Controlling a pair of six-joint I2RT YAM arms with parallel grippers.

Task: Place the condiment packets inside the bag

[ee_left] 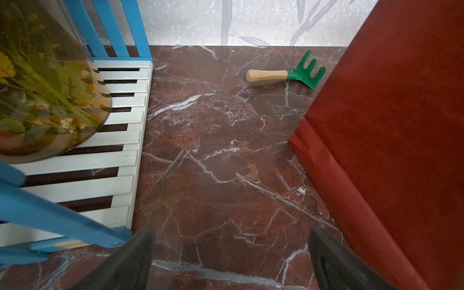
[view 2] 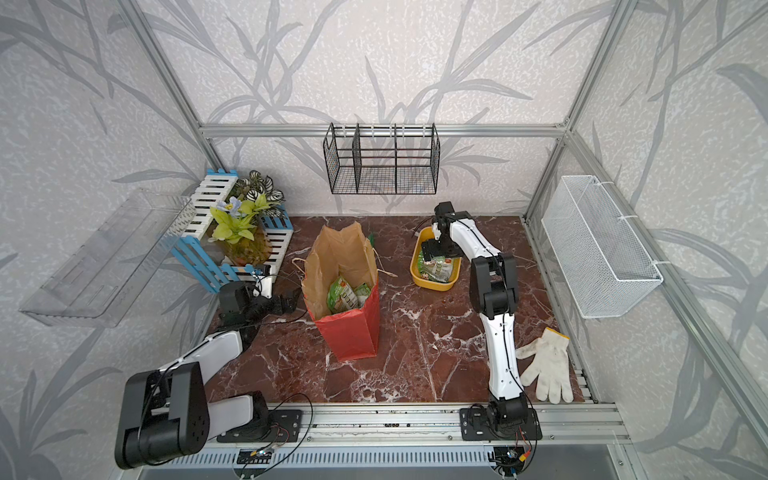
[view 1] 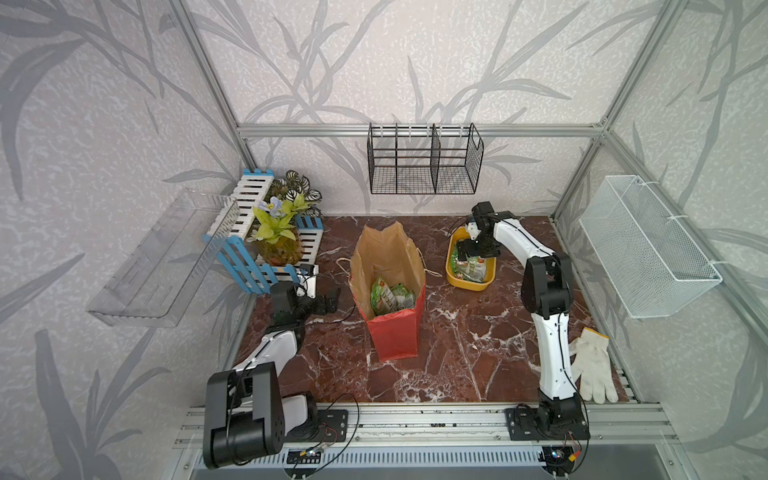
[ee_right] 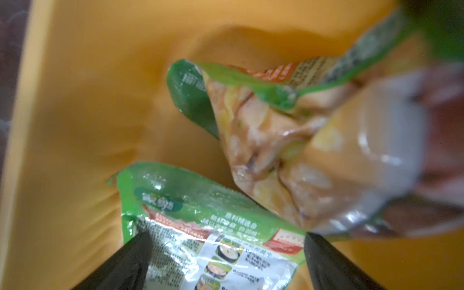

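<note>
A tall red paper bag [view 1: 396,334] stands open at mid-table, with several green packets [view 1: 383,297] inside. Right of it, a yellow tub [view 1: 468,285] holds more packets. In the right wrist view one green-and-silver packet [ee_right: 207,232] lies low, partly between my fingers; another, food-printed packet [ee_right: 309,159] leans above it. My right gripper is open, down in the tub over these packets, gripping none. My left gripper stands open and empty left of the bag, its red side [ee_left: 396,120] close to the right finger.
A blue-and-white rack [view 1: 249,268] with a potted plant [view 1: 276,228] borders the left arm. A small green hand fork [ee_left: 290,72] lies behind the bag. A white glove [view 1: 593,366] rests at front right. Bare tabletop shows between bag and right arm.
</note>
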